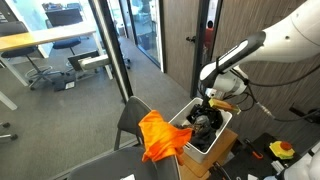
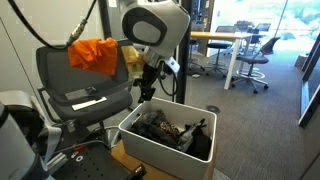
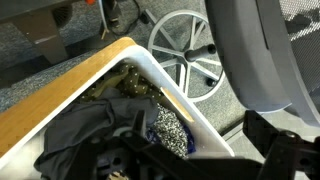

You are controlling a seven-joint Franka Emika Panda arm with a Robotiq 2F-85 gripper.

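A white box (image 2: 172,151) holds a jumble of dark and grey cloths (image 2: 165,130). Their black folds (image 3: 95,125) and a speckled grey piece (image 3: 170,130) show in the wrist view. Over the box, the gripper is open, its dark fingers spread apart and no object held between them. An orange cloth (image 1: 160,136) hangs over the black chair (image 1: 130,165), away from the arm. The lower parts of the box's contents are hidden under the upper folds.
The black chair's backrest (image 3: 250,50) and its base (image 3: 188,55) are close beside the box. A wooden board (image 3: 60,90) runs along another side. Tables and chairs stand far off, with open floor (image 1: 60,110) between.
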